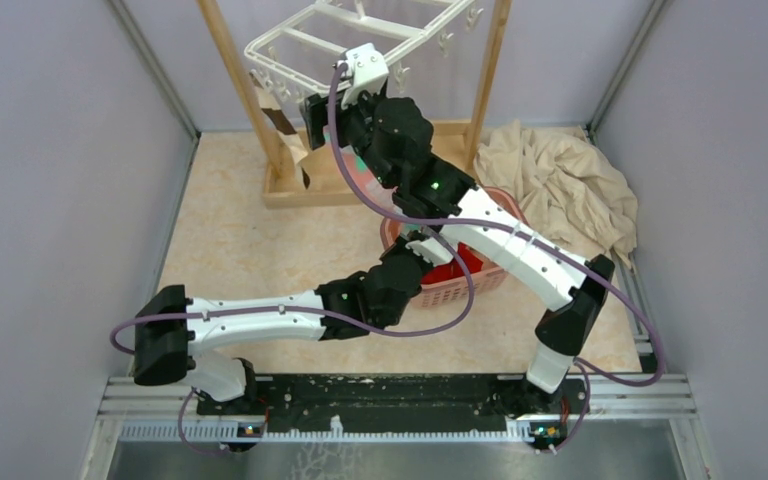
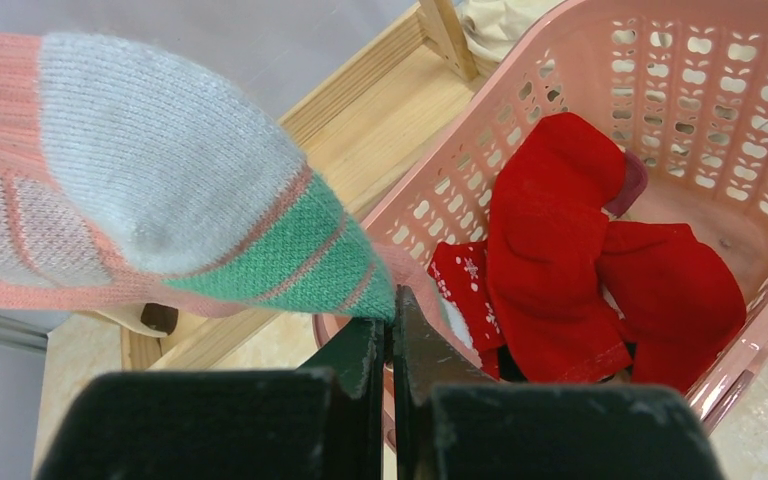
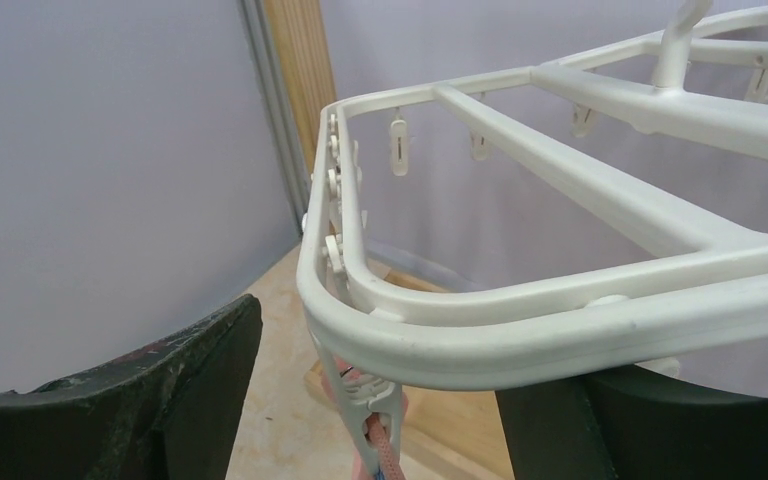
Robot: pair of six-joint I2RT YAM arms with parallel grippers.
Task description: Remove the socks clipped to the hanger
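Observation:
A pink, grey and green striped sock (image 2: 230, 190) fills the upper left of the left wrist view, stretched toward my left gripper, which is shut on its narrowed end. Higher up, my right gripper stands open, its fingers (image 3: 205, 385) on either side of a white clip (image 3: 368, 390). That clip still grips pink fabric (image 3: 384, 450) under the corner of the white hanger (image 3: 440, 355). A beige and brown sock (image 1: 282, 130) hangs from the hanger's left side in the top view.
Below the left gripper is a pink basket (image 2: 650, 90) with red socks (image 2: 560, 250) in it. The hanger's wooden stand (image 1: 235, 65) rises behind, and a beige cloth (image 1: 560, 190) lies at the right. Bare table shows on the left.

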